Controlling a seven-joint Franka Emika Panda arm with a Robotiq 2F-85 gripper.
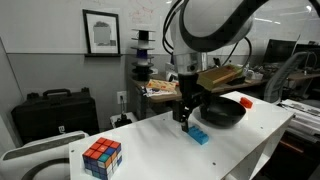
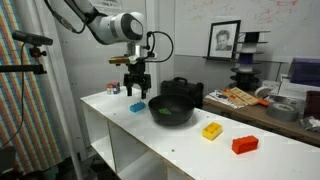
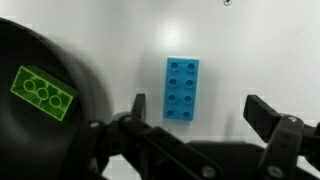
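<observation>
A blue toy brick with studs on top lies on the white table. In the wrist view it stands upright in the picture, between the two spread fingers but touching neither. My gripper is open and empty. From the side, the gripper hovers a little above the blue brick; the other exterior view also has the brick just below it. Beside them is a black bowl, and a green brick rests inside it.
A yellow brick and a red brick lie on the table past the bowl. A colourful cube sits at the opposite end. Bare white tabletop surrounds the blue brick, except on the bowl's side.
</observation>
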